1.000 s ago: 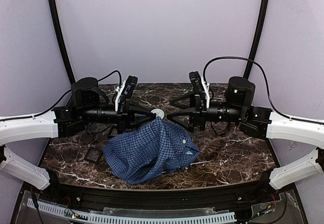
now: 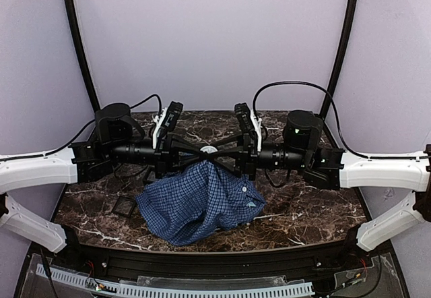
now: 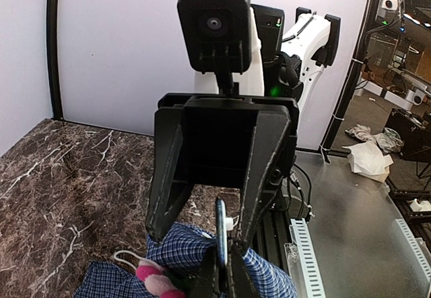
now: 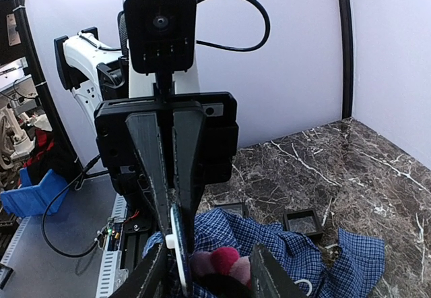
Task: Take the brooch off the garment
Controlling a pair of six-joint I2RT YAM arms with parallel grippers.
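Observation:
The blue plaid garment (image 2: pixel 188 203) is raised to a peak between my two grippers at the centre of the top view, with a round pale disc (image 2: pixel 208 149), apparently the brooch, at that peak. My left gripper (image 2: pixel 196 154) is shut on it or on the cloth beside it. My right gripper (image 2: pixel 224 154) meets it from the other side, part open around the disc. In both wrist views the disc shows edge-on as a thin upright piece (image 3: pixel 221 230); a pink soft thing (image 4: pixel 224 261) lies behind it.
Small dark square trays (image 2: pixel 124 206) (image 4: pixel 303 222) lie on the marble table (image 2: pixel 310 210). The table is clear on the garment's right side; the arms face each other closely over the middle.
My right gripper has moved left from beside the garment up to the disc at its peak. My left gripper stays where it was.

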